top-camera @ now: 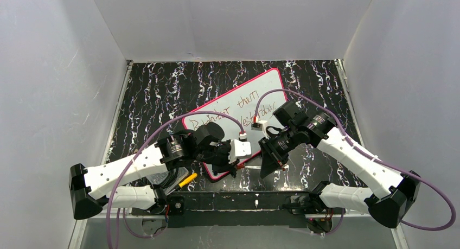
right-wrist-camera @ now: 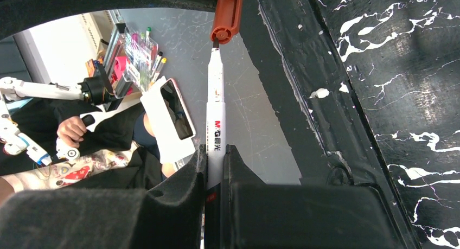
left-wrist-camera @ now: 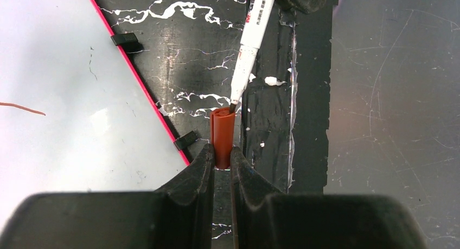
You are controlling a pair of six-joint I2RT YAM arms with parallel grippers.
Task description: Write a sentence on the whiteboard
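The whiteboard (top-camera: 222, 104), edged in red, lies tilted on the table with brown handwriting on it; "than" and "yesterday" can be read, the rest partly covered by the arms. A red-brown marker cap (left-wrist-camera: 222, 138) is pinched in my left gripper, its open end facing the pen. My right gripper is shut on the white marker (right-wrist-camera: 216, 124), whose dark tip points at the cap. In the left wrist view the tip overlaps the cap's rim; in the right wrist view it sits at the cap's mouth. The cap is not over the tip.
A yellow-handled tool (top-camera: 188, 180) lies by the left arm, near the table's front edge. Bare black marble table (top-camera: 157, 97) surrounds the board at the back and left. A seated person's hand (right-wrist-camera: 73, 131) shows beyond the table.
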